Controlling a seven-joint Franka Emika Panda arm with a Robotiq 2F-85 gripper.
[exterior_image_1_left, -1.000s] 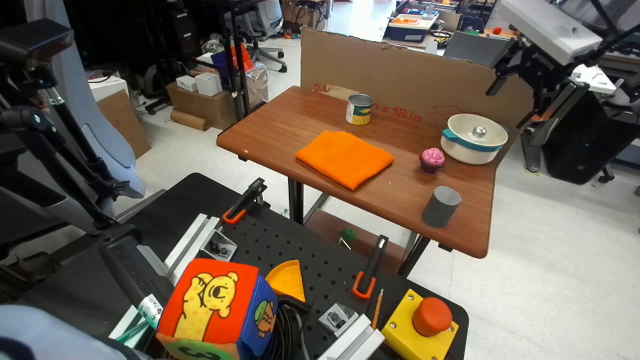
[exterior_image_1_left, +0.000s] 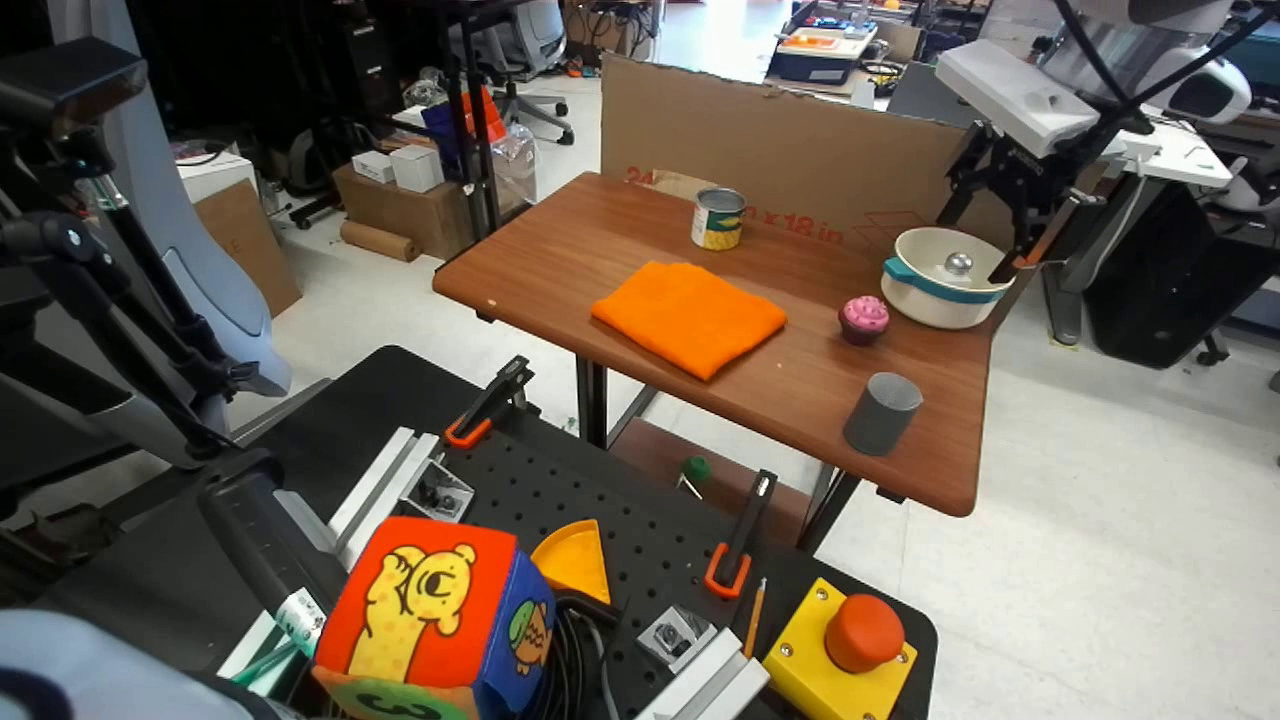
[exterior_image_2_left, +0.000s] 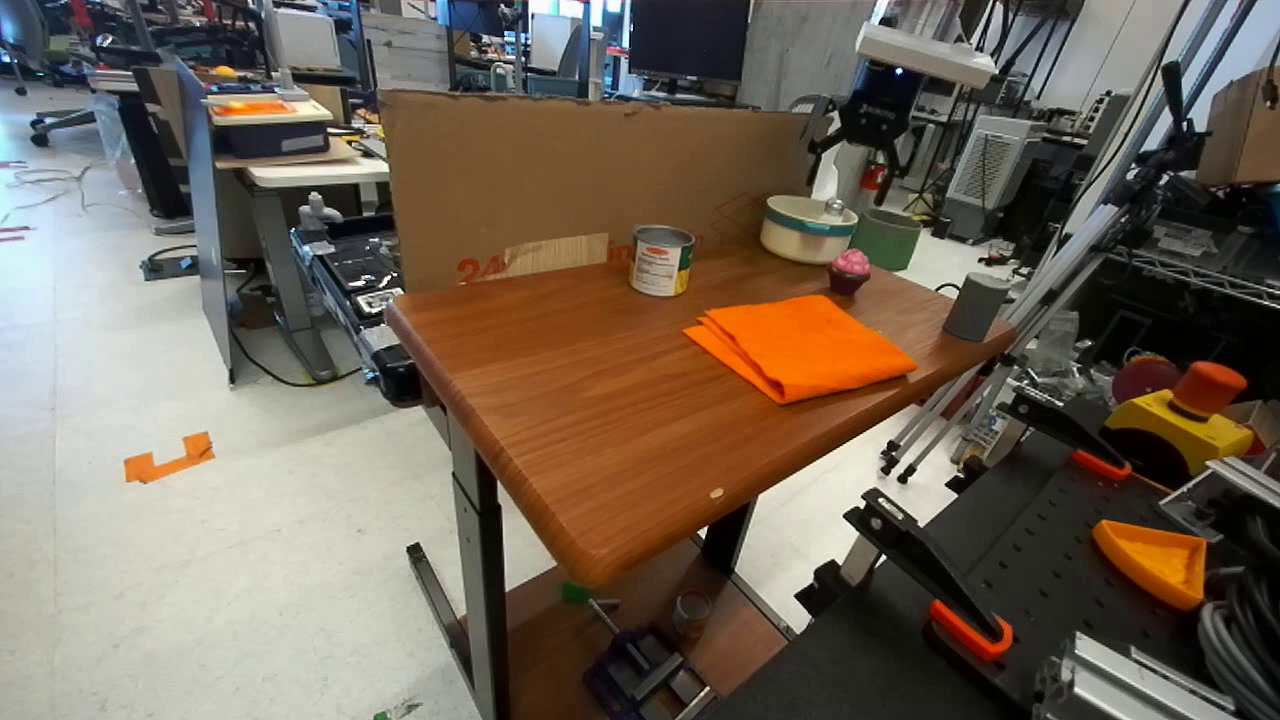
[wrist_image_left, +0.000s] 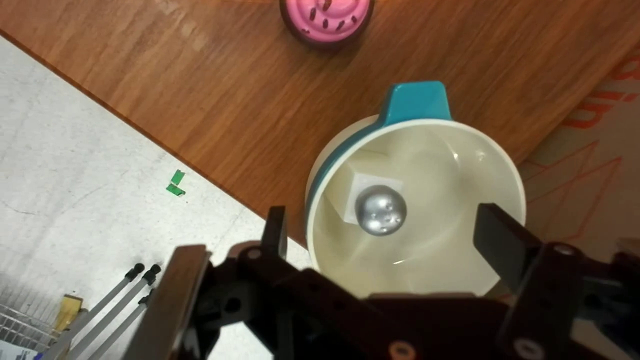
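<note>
A cream pot (exterior_image_1_left: 933, 310) with a teal band and handle stands at the table's far right corner. Inside it, a silver ball (wrist_image_left: 380, 210) appears on top of or against a pale block (wrist_image_left: 356, 181) near the pot's wall. Over the pot hangs my gripper (exterior_image_1_left: 979, 247), open, its dark fingers (wrist_image_left: 276, 231) spread wide to either side of the ball. Nothing is between them at their height. In the wrist view the left finger is outside the rim and the right one overlaps the rim.
Close to the pot sits a pink-topped cupcake (exterior_image_1_left: 864, 317). A grey cylinder (exterior_image_1_left: 882, 414), an orange cloth (exterior_image_1_left: 689, 318) and a can (exterior_image_1_left: 717, 220) are also on the table (exterior_image_1_left: 540, 264). A cardboard panel (exterior_image_1_left: 792, 144) borders the back.
My gripper has come down and to the left in exterior view 1, and now overlaps the pot there. The pot and the other table objects have stayed in place.
</note>
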